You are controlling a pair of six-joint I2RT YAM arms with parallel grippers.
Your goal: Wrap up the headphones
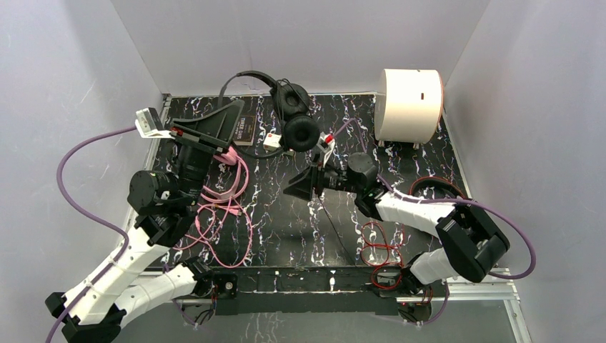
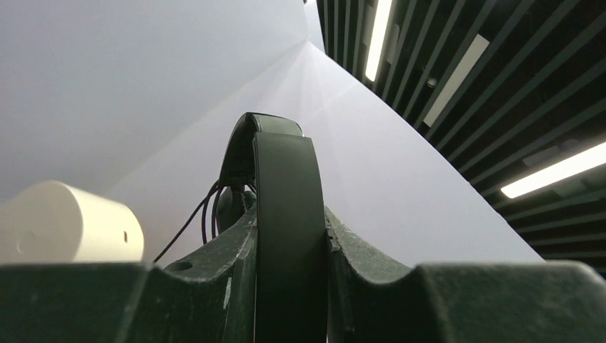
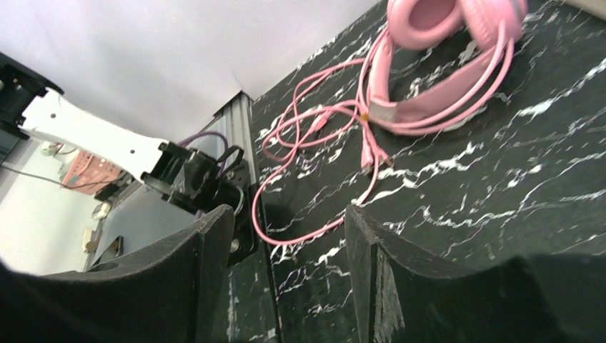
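Black headphones (image 1: 292, 107) hang in the air above the back middle of the table, earcups to the right. My left gripper (image 1: 227, 123) is shut on their headband (image 2: 289, 229), which stands upright between its fingers in the left wrist view. Lower and in front of the earcups, my right gripper (image 1: 300, 191) is open, with nothing between its fingertips in the right wrist view. A thin dark cable (image 1: 330, 223) runs from near the right gripper toward the front edge; whether it touches the gripper I cannot tell.
Pink headphones with a looped pink cable (image 1: 249, 229) lie at the left, partly under my left arm. A book (image 1: 245, 131) and small white box (image 1: 272, 141) lie at the back. A white cylinder (image 1: 407, 106) stands back right; a red cable (image 1: 382, 250) lies front right.
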